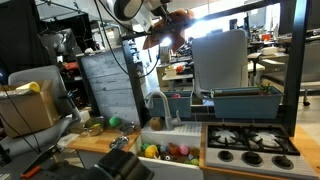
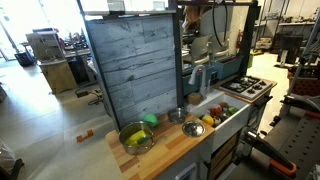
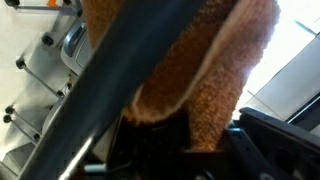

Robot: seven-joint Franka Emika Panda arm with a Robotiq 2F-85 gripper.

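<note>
An orange-brown fuzzy cloth (image 3: pixel 225 55) fills much of the wrist view, bunched up against the dark fingers (image 3: pixel 120 85). My gripper (image 1: pixel 172 19) is shut on this cloth, high above the counter in exterior view 1. There the cloth (image 1: pixel 160 36) hangs just below it, in front of the area over the sink. The cloth itself covers much of the fingers, so the exact pinch is hidden. In exterior view 2 an orange-brown patch (image 2: pixel 196 46) shows near the dark upright post.
A dark post and beam frame (image 1: pixel 287 70) spans the counter. Below are a faucet (image 1: pixel 158 106), a sink with colourful toy food (image 1: pixel 168 152), a blue bin (image 1: pixel 245 107) and a stove (image 1: pixel 252 147). Pots (image 2: pixel 136 138) stand on the wooden counter beside a grey panel (image 2: pixel 135 65).
</note>
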